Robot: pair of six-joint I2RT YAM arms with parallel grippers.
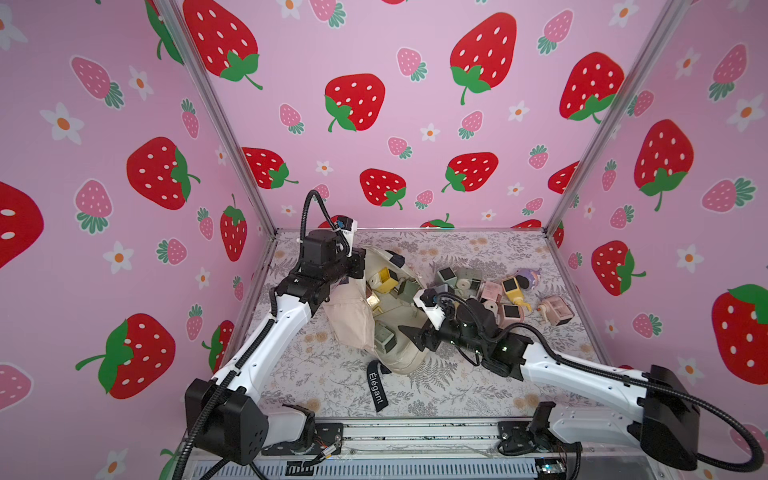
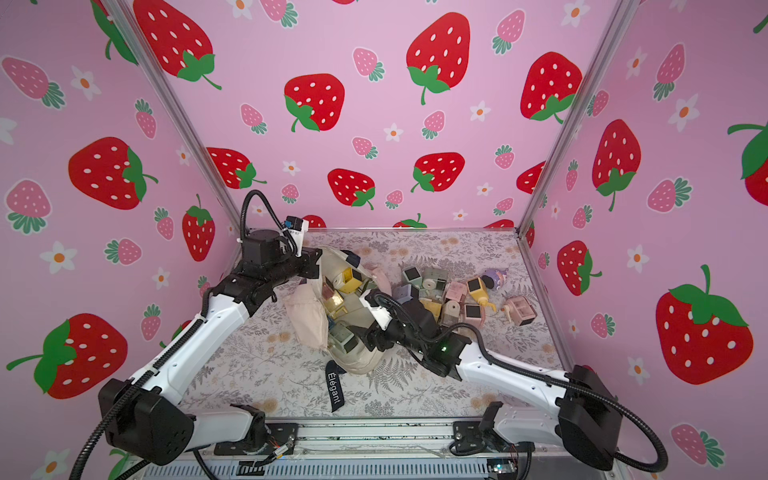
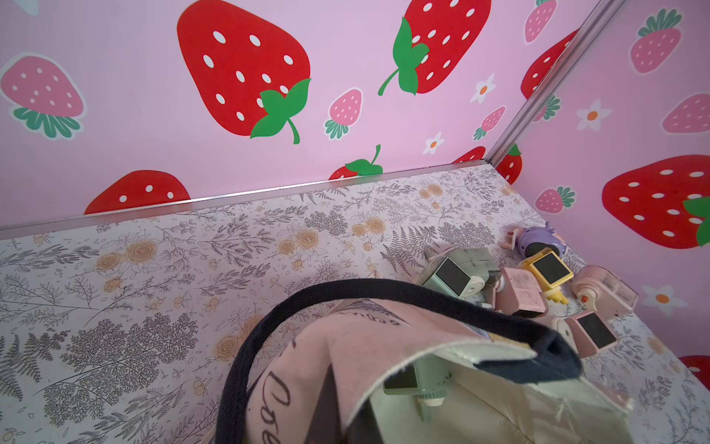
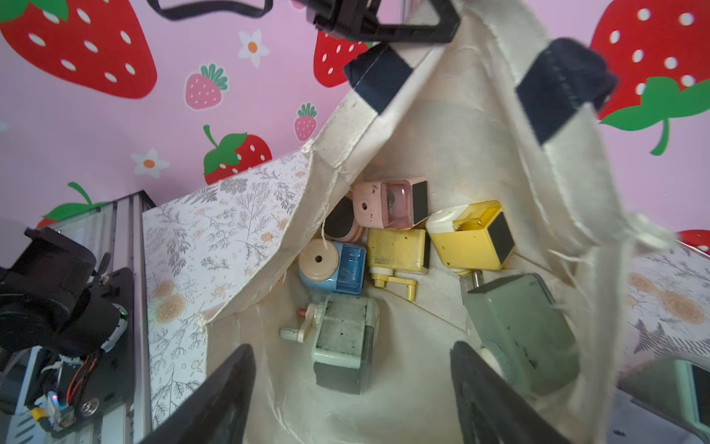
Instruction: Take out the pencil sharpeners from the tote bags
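Observation:
An open cream tote bag [image 1: 352, 316] holds several pencil sharpeners: in the right wrist view a pink one [image 4: 381, 203], yellow ones [image 4: 469, 236], a blue one [image 4: 347, 270], a grey-green one [image 4: 344, 347] and a green one [image 4: 521, 333]. My left gripper [image 1: 353, 264] is at the bag's upper left rim, shut; the bag's fabric hides much of it in its wrist view. My right gripper hangs at the bag's right side, facing into it, fingers apart with nothing between them.
Several sharpeners, including a pink one [image 1: 556, 310], lie grouped on the table to the right. A black strap printed "Élégant" [image 1: 376, 388] lies at the front. The back and front right of the floral table [image 1: 488, 244] are clear.

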